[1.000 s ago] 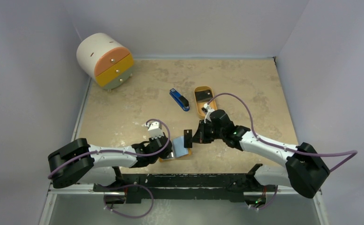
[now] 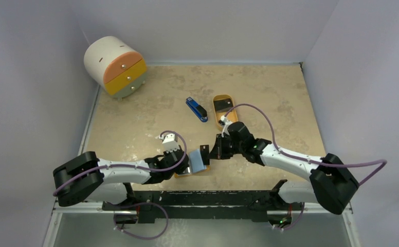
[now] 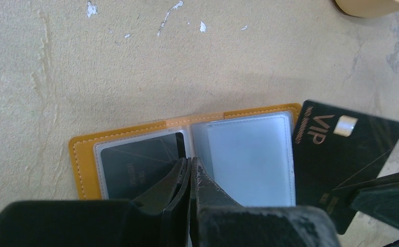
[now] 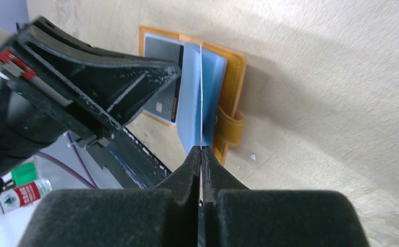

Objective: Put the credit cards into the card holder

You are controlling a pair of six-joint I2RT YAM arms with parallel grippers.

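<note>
The open card holder point(image 3: 118, 133) lies on the table, tan with clear sleeves. Behind its left sleeve is a dark card point(image 3: 135, 159), while the right side shows a pale blue sleeve point(image 3: 251, 159). My left gripper is shut over the middle of the holder, at the sleeve's inner edge; whether it pinches any film cannot be told. A black VIP card point(image 3: 336, 149) is held by my right gripper, shut on its edge. Edge-on in the right wrist view, the card point(image 4: 201, 98) overlaps the blue sleeve; contact with it is unclear.
Farther back stand a tan tray point(image 2: 222, 98) with a dark card inside and a blue stapler-like object point(image 2: 197, 109). A white drawer unit point(image 2: 114, 64) occupies the back left corner. Table space on the right is clear.
The right gripper and its black card came left and nearer the front, closer to the holder's right edge. The left arm stayed put.
</note>
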